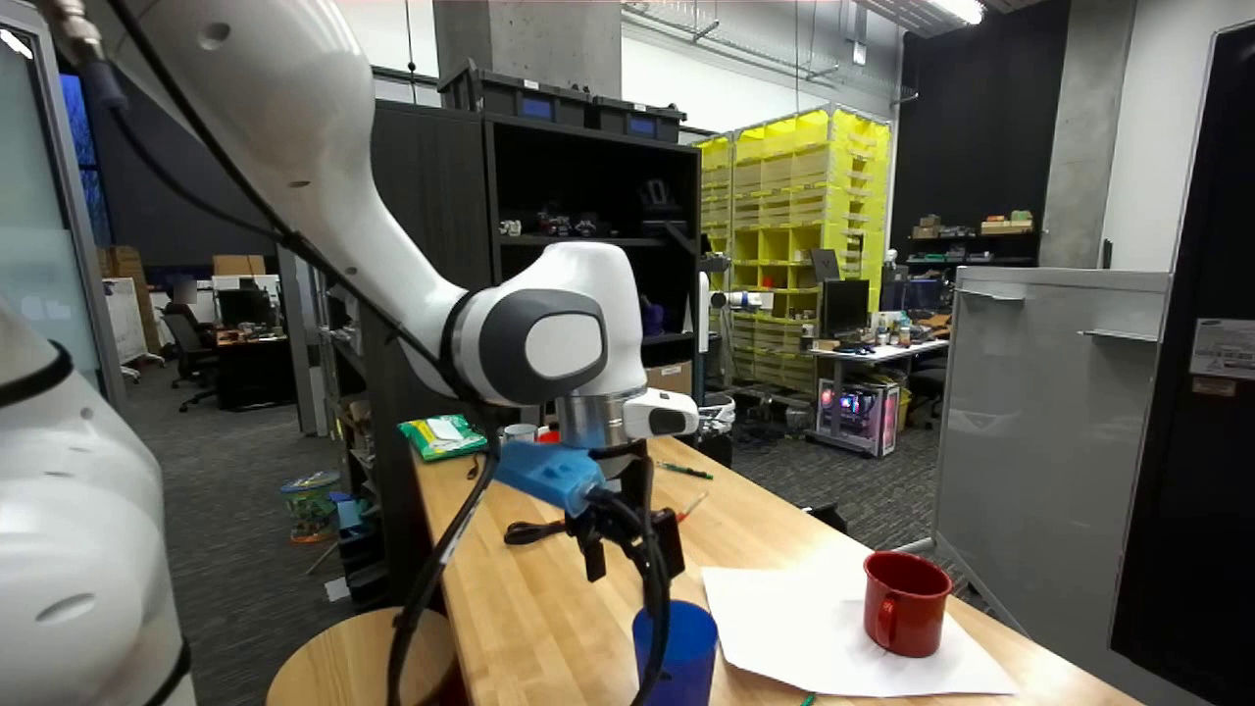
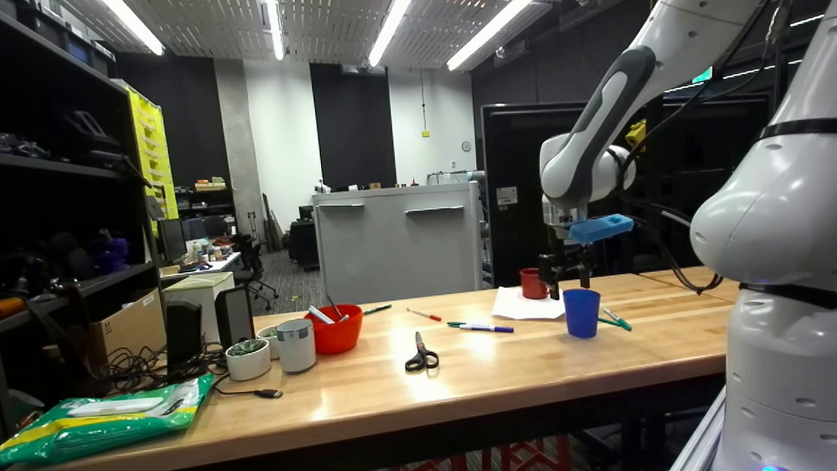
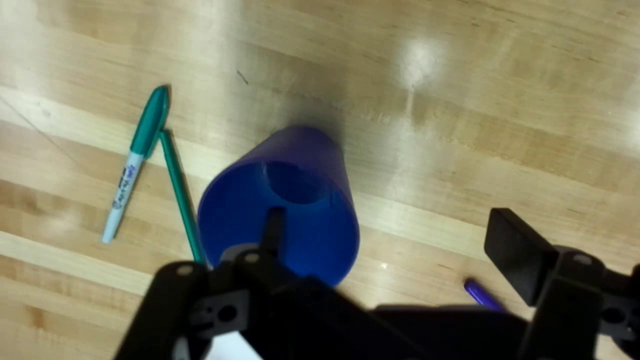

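Observation:
My gripper (image 1: 632, 559) is open, pointing down over the wooden table, with nothing between its fingers. An upright blue cup (image 2: 582, 314) stands close to it. Looking down in the wrist view, the mouth of the blue cup (image 3: 282, 207) shows with no object visible inside, though part of it is hidden by the gripper. One finger (image 3: 274, 231) overlaps the cup's opening in that view; the other finger (image 3: 519, 255) is off to the right over bare table. I cannot tell whether the first fingertip is above the rim or below it.
Green pens, one a marker (image 3: 135, 159), lie beside the cup. A red mug (image 1: 906, 606) stands on white paper (image 1: 777, 624). Purple and green markers (image 2: 482, 326), scissors (image 2: 421, 354) and a red bowl (image 2: 337, 333) lie farther along the table.

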